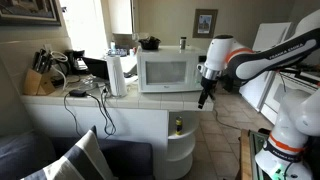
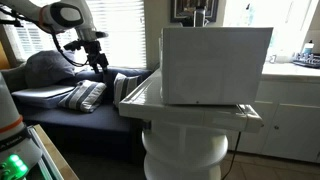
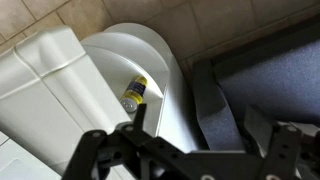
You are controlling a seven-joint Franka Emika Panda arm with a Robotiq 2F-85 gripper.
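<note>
My gripper (image 1: 206, 98) hangs in the air to the right of the white counter end, pointing downward. In the wrist view the gripper stands open, its dark fingers spread wide with nothing visible between them. A small yellow-and-dark can or bottle (image 3: 134, 93) rests on a rounded white shelf (image 3: 118, 66) below and to the left of the fingers. The same can (image 1: 179, 125) shows on the upper part of the shelf unit in exterior view 1. It is not visible in exterior view 2, where my gripper (image 2: 99, 68) is over the dark sofa area.
A white microwave (image 1: 170, 71) stands on the tiled counter (image 1: 140, 101), with a knife block (image 1: 37, 82) and cables farther left. The dark sofa (image 2: 62, 118) lies close to the shelf. Tiled floor (image 1: 215, 150) is open beside the shelves.
</note>
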